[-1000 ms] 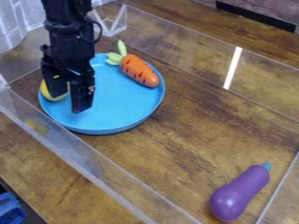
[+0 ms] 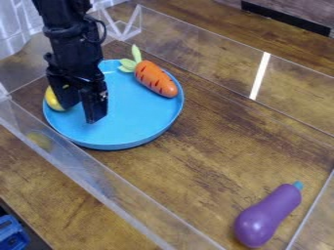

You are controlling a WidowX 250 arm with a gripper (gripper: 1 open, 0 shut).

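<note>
My black gripper (image 2: 76,96) hangs low over the left half of a blue plate (image 2: 131,122), its fingers open. A yellow object (image 2: 53,98) lies at the plate's left side, partly hidden behind the gripper. An orange toy carrot (image 2: 156,80) with a pale green top lies on the upper right of the plate. A purple eggplant (image 2: 271,213) lies on the wooden table at the lower right.
Clear plastic walls run along the left and front. The wooden table (image 2: 235,127) is bare to the right of the plate except for the purple eggplant. A blue object (image 2: 8,234) shows at the bottom left corner.
My gripper has tilted slightly, its fingertips moving right, away from the yellow object. The plate, carrot and eggplant have not moved.
</note>
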